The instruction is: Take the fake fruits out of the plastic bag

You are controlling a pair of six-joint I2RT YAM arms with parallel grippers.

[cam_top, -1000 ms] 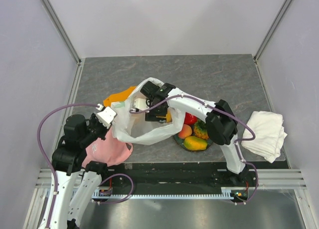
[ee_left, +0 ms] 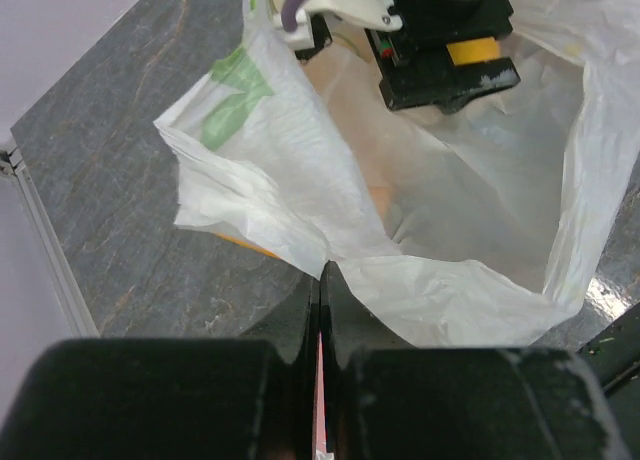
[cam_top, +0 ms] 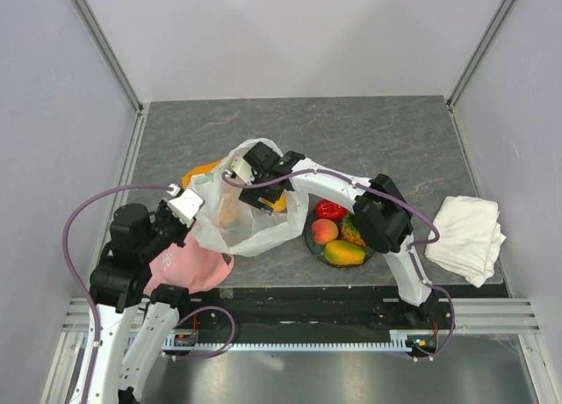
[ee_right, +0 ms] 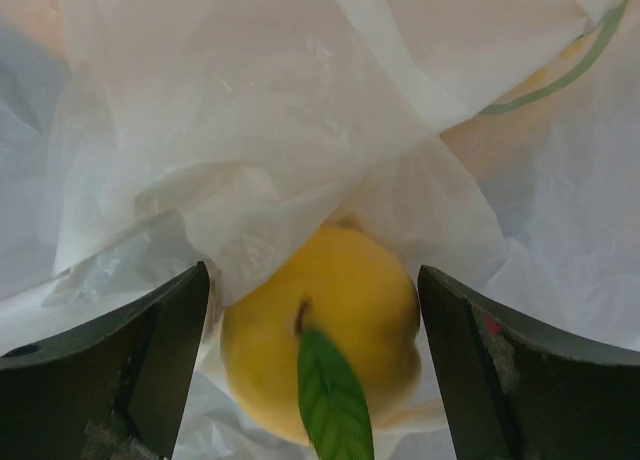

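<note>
The white plastic bag (cam_top: 237,233) stands open mid-table. In the left wrist view my left gripper is shut at its rim, the thin plastic reaching its fingertips. My right gripper is down inside the bag, part open, its fingers either side of a yellow-orange round fake fruit (ee_right: 280,365) with a green leaf, partly covered by plastic; whether it grips the fruit I cannot tell. A plate holds a red pepper (cam_top: 330,209), a peach (cam_top: 324,231), a pineapple (cam_top: 351,231) and a yellow mango-like fruit (cam_top: 344,253), right of the bag.
A pink bag (cam_top: 191,268) lies at the front left, an orange item (cam_top: 198,172) behind the white bag. A folded white cloth (cam_top: 461,241) lies at the right. The back of the table (cam_top: 378,132) is otherwise clear.
The right arm has shifted within the bag, now lower and slightly left of a second ago, and the bag's shape has changed with it. The left arm stays still.
</note>
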